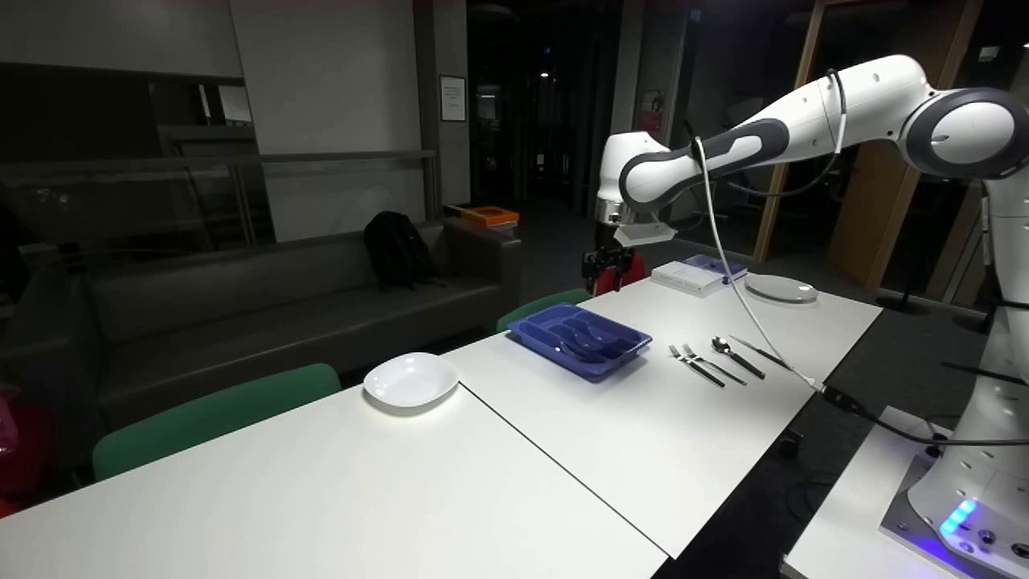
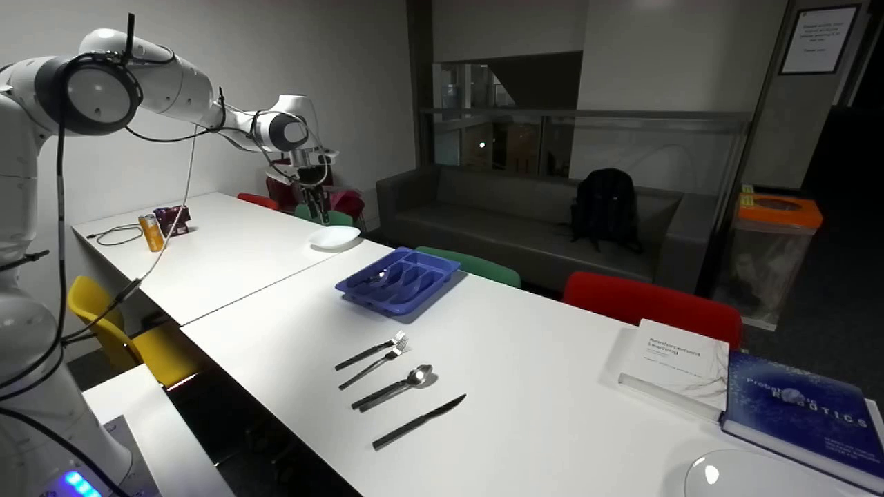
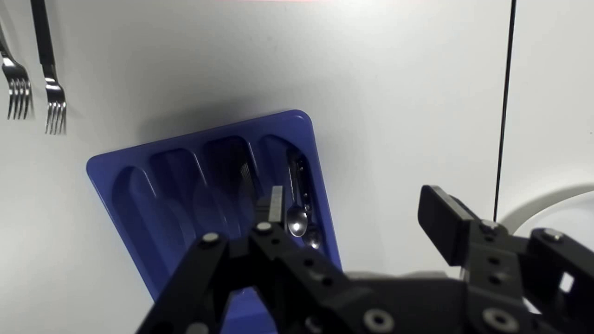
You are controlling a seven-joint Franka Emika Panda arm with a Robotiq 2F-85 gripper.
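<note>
My gripper is open with nothing between its fingers, held in the air above the blue cutlery tray [image 3: 195,134]. In the wrist view one finger covers part of the tray and the other hangs over bare table to its right. Inside the tray's right compartment lie spoons [image 3: 297,221], and the tines of a fork [image 3: 246,174] show in the dark slot beside them. On the table lie two forks [image 2: 370,352], a pair of spoons [image 2: 398,389] and a knife [image 2: 420,421], all with dark handles. Past the table seam stands a white bowl [image 1: 412,380].
At one end of the table are a white book [image 2: 675,364], a blue book [image 2: 802,418] and a plate [image 1: 781,289]. An orange can [image 2: 150,232] and a dark red package [image 2: 171,220] stand at the other. Much of the tabletop is bare. A cable hangs from the arm.
</note>
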